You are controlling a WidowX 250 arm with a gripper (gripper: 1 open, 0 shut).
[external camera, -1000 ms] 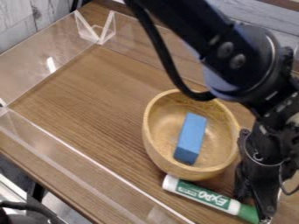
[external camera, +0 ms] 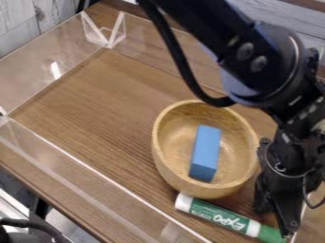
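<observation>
My gripper hangs low at the right edge, right of a wooden bowl, with its fingertips close to a green Expo marker lying at the bottom of the view. Whether it touches the marker is unclear. The fingers look shut, with nothing visible between them. Inside the bowl lies a blue block.
The wooden tabletop is clear to the left of the bowl. Clear plastic walls border it on the left and front, with a small white wire-like piece at the back.
The arm and gripper have shifted very slightly. The bowl and marker look almost unchanged.
</observation>
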